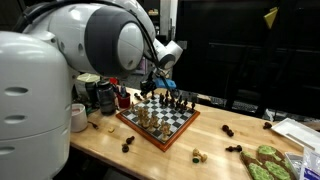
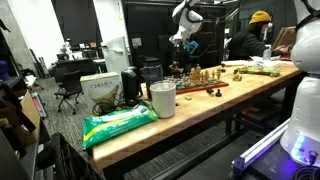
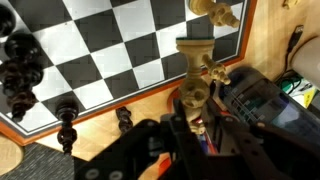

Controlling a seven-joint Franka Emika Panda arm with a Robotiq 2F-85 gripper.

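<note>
A light tan wooden chess piece is held in my gripper at the lower middle of the wrist view. The fingers are shut round its narrower end, and its flared end points away over the board. Beneath lies the black-and-white chessboard, close to its reddish wooden edge. Dark pieces stand on the left side of that view, and other tan pieces at the top right. In exterior view 1 the board sits on the wooden table; the gripper's fingers cannot be made out there.
A red cup and dark containers stand left of the board. Loose dark pieces lie on the table's right part, with a green mat at its near right. A person is behind the table.
</note>
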